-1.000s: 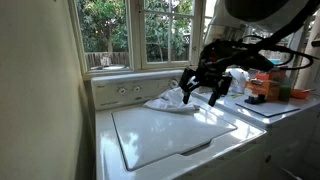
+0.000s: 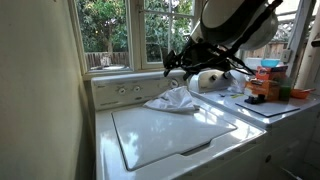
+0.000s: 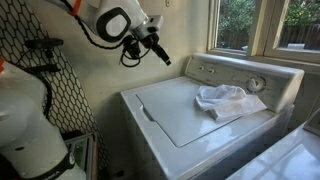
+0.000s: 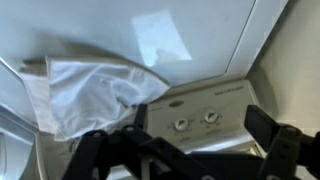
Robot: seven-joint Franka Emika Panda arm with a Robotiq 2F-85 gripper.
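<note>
A crumpled white cloth lies on the back part of the white washing machine, by its control panel. In exterior view 2 the cloth covers part of the lid's far edge and reaches towards the panel. The wrist view shows the cloth at the left, crumpled in a loose pile on the machine. Well above the machine and apart from the cloth, my gripper hangs open. Nothing sits between its two dark fingers, seen at the bottom of the wrist view.
A control panel with knobs rises along the machine's back, under the windows. To the right, a second white surface bears an orange box and other items. Most of the lid is bare.
The cloth looks unmoved.
</note>
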